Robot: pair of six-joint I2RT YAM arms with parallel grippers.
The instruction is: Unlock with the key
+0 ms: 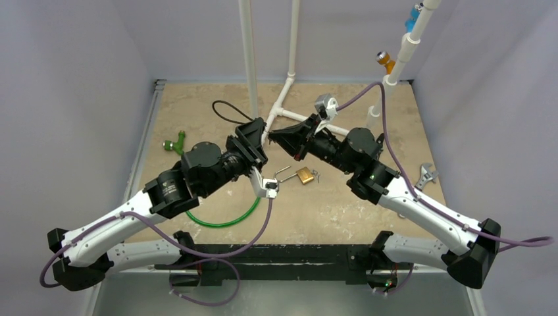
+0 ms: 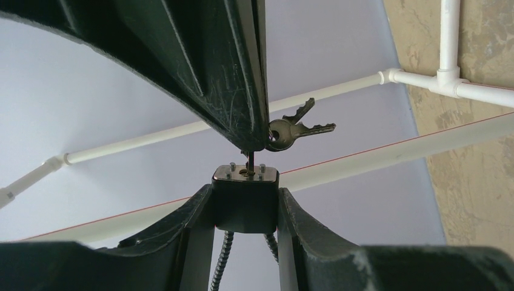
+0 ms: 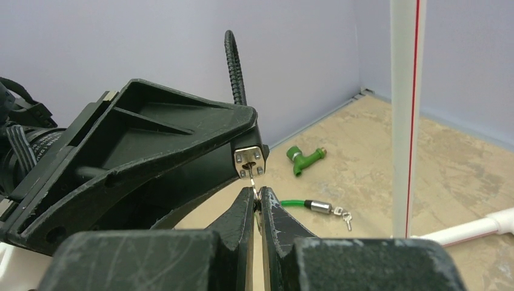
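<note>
The black lock (image 2: pixel 245 207) is clamped between the fingers of my left gripper, its metal keyhole plate (image 3: pixel 250 162) facing the other arm. My right gripper is shut on a thin key (image 3: pixel 253 182). In the left wrist view the key's blade reaches down to the slot in the plate; how deep it sits cannot be told. Two more keys (image 2: pixel 292 131) hang beside the right fingertips. From the top view, the two grippers meet tip to tip above the board, hiding the contact.
A brass padlock (image 1: pixel 304 175) lies on the board below the arms. A green cable lock (image 3: pixel 318 207) with keys and a green tap (image 3: pixel 307 159) lie beyond. A white upright pipe (image 3: pixel 403 115) stands near the grippers. At the right lies a wrench (image 1: pixel 426 176).
</note>
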